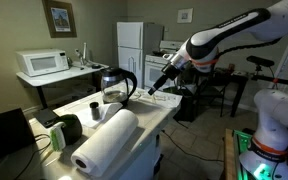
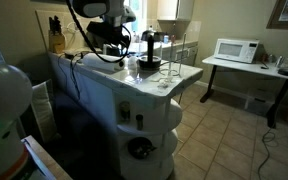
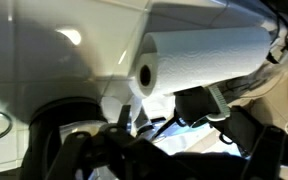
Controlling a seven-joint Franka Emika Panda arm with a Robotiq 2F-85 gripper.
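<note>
My gripper (image 1: 160,82) hangs over the far right part of the counter, open, with nothing seen between its fingers. A large white paper towel roll (image 1: 106,143) lies on its side along the near part of the counter; it also fills the upper right of the wrist view (image 3: 204,60). The black and silver coffee maker (image 1: 116,86) stands upright farther back, apart from the gripper. In exterior view 2 the coffee maker (image 2: 150,48) is just beyond the arm.
A dark cup (image 1: 95,110) and a dark round item with green (image 1: 60,135) stand along the left of the counter. On a separate back table sits a white microwave (image 1: 42,62). Tile floor (image 2: 219,130) lies open beside the counter.
</note>
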